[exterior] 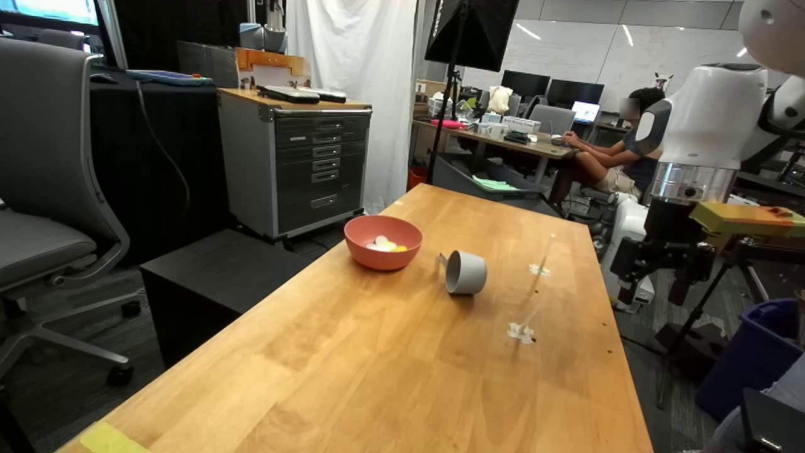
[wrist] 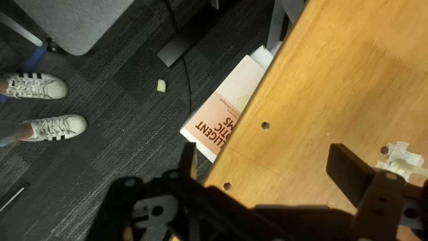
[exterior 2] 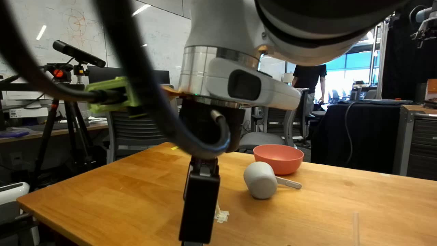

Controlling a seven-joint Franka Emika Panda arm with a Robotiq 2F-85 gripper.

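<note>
A coral bowl (exterior: 382,257) stands on the wooden table, with several white and yellow pieces (exterior: 386,245) inside. To its right in exterior view 1, a grey cup with a handle (exterior: 466,272) lies on its side; exterior view 2 shows the same cup (exterior 2: 261,180) in front of the bowl (exterior 2: 279,160). Well away from both, my gripper is over the table's edge. Its fingers are spread wide in the wrist view, one finger (wrist: 348,172) over the wood and the other over the floor side. Nothing is between them.
Two taped spots with thin clear rods stand on the table's right part. The near half of the tabletop (exterior: 362,377) is bare. A box (wrist: 218,120) lies below the edge, and a person's shoes (wrist: 56,128) show on the floor.
</note>
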